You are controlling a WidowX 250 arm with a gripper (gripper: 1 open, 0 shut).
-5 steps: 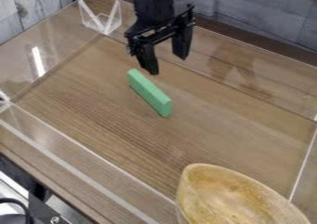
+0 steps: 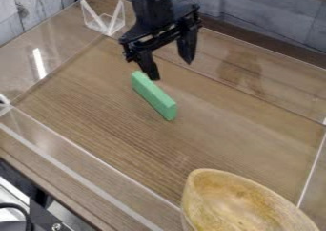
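Observation:
The black gripper (image 2: 169,55) is at the upper middle, its two fingers spread open with nothing between them. Just below it, a long green block (image 2: 152,94) lies diagonally on the wooden table (image 2: 90,130), apart from the fingers.
A yellow bowl (image 2: 242,206) sits at the bottom right, partly out of frame. A whitish object (image 2: 102,15) is at the upper left behind the arm. The middle and right of the table are clear except for the green block and the bowl. Black cables (image 2: 13,216) lie off the lower left corner.
The gripper has shifted a little over the last second, down toward the viewer, and has turned somewhat. The green block and bowl have not moved.

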